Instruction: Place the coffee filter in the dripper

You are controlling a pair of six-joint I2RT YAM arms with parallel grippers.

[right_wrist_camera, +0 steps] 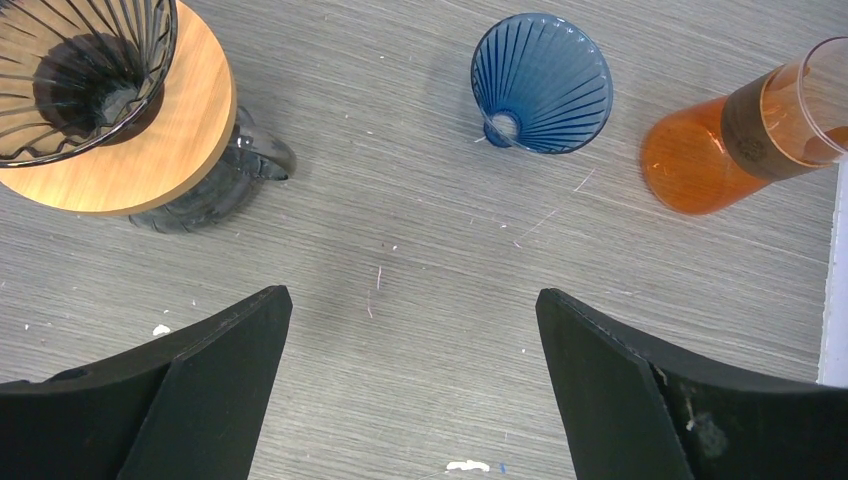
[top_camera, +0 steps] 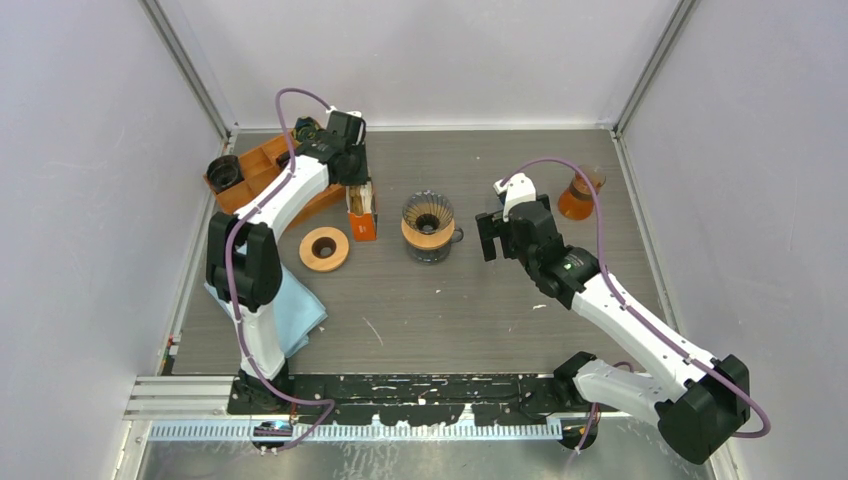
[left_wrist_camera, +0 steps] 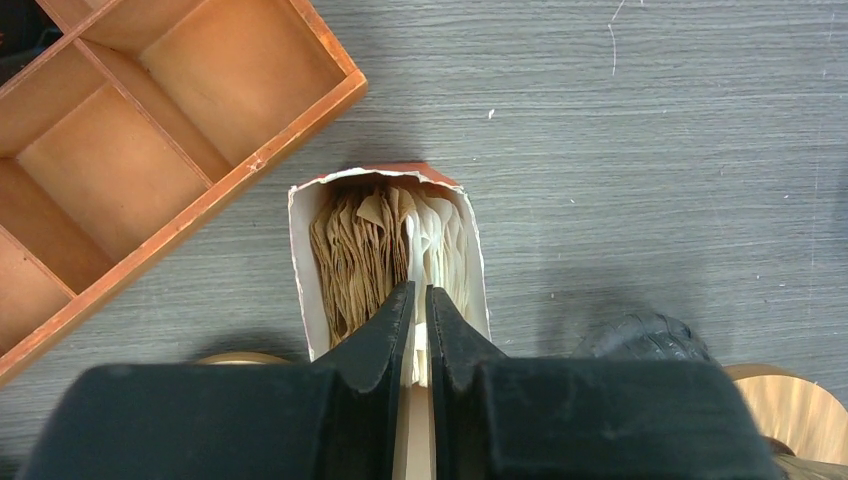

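Note:
White filters (left_wrist_camera: 440,235) and brown filters (left_wrist_camera: 352,255) stand packed in an open-topped orange box (top_camera: 362,228), left of the table's middle. My left gripper is over the box, its fingertips a narrow gap apart at the white filters. Whether a filter lies between them is hard to tell. A dark ribbed dripper (top_camera: 428,208) with a wooden collar sits on a glass server (top_camera: 430,254), right of the box; no filter shows inside it. My right gripper hangs wide open to the right of the server, empty.
A blue dripper (right_wrist_camera: 545,85) and an amber carafe (right_wrist_camera: 690,160) stand at the right. The wooden divided tray (left_wrist_camera: 262,160) lies close by the filter box. A wooden ring (top_camera: 324,249) and a blue cloth (top_camera: 295,315) are nearer the front. The table's front middle is clear.

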